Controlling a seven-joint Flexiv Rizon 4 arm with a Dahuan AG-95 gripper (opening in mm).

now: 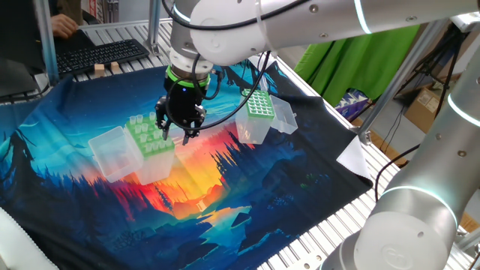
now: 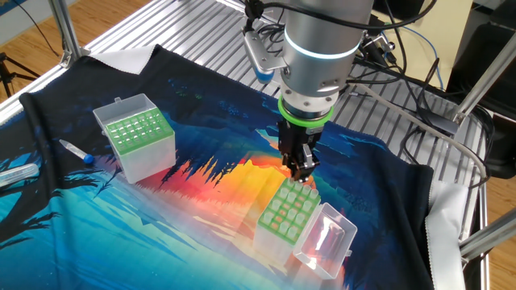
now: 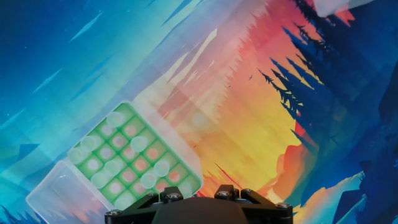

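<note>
My gripper (image 1: 176,139) hangs above the cloth, beside a box of pipette tips (image 1: 154,142). Its two fingers (image 3: 171,194) stand apart in the wrist view, and nothing shows between them. That box has a green rack with several clear tips in some holes and others empty; its clear lid lies open. In the second exterior view the gripper (image 2: 301,176) is just above and behind this tip box (image 2: 282,216). A second clear box (image 1: 256,112) has a green rack whose holes look empty, and its lid is also open. It stands apart, away from the gripper.
A dark patterned cloth (image 2: 218,242) covers the table. On it lie a blue-capped pen (image 2: 77,151) and a white marker (image 2: 18,175), beyond the empty-looking box. A keyboard (image 1: 103,55) and two small wooden blocks (image 1: 99,70) are at the far edge. Open cloth separates the boxes.
</note>
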